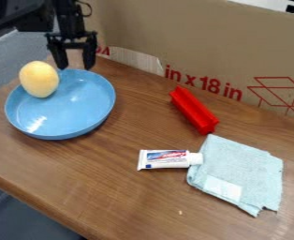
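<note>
My gripper (73,58) is open above the back of a blue plate (75,112), its fingers pointing down with nothing between them. A pale yellow round object (39,79) rests on the plate's back-left part, just left of and below the fingers.
A red block (194,110) lies right of the plate. A toothpaste tube (165,158) and a folded light blue cloth (237,172) lie at the front right. A cardboard box (225,47) walls the back. Bare wood fills the middle and front left.
</note>
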